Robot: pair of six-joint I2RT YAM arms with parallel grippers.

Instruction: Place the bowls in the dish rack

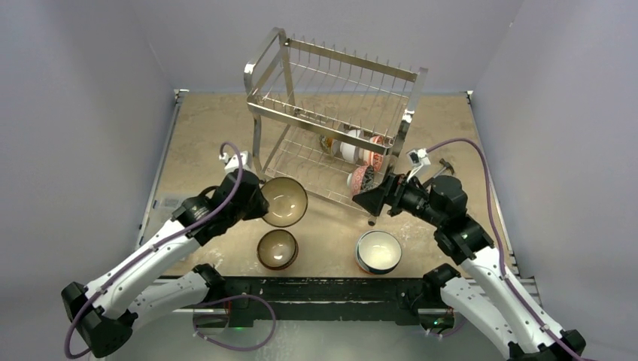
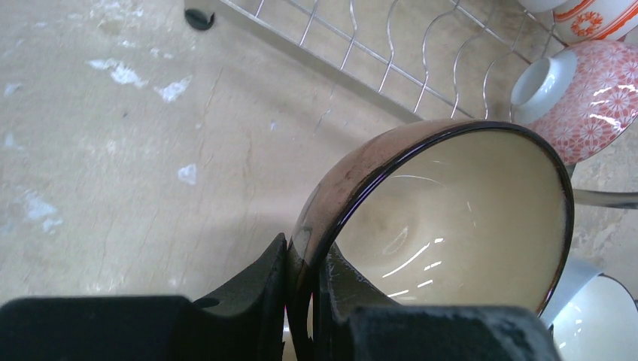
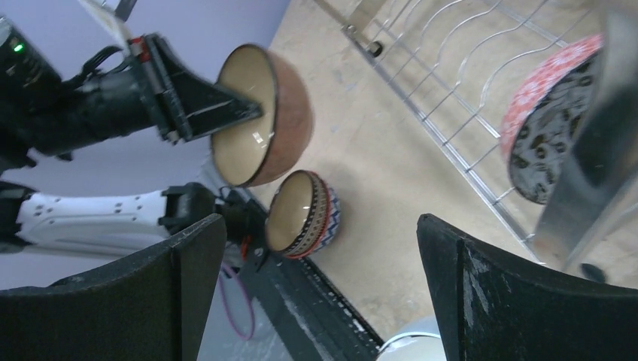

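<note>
Pinched at its rim, a brown bowl (image 2: 466, 218) hangs tilted in the air, and my left gripper is shut on it. Below it in the top view stands a stack of bowls (image 1: 277, 249) with a brown one uppermost. A second stack, white inside (image 1: 379, 251), sits to the right near the front edge. The metal dish rack (image 1: 331, 49) has two tiers; its lower tier holds several bowls on edge, among them a pink patterned bowl (image 1: 361, 179). Beside that bowl, at the rack's right front corner, my right gripper (image 1: 370, 201) is open and empty.
The rack's left lower tier (image 1: 290, 154) is bare wire. A clear plastic box (image 1: 167, 204) lies at the left of the table, partly behind the left arm. A hammer-like tool (image 1: 445, 167) shows behind the right arm. The table between the two stacks is free.
</note>
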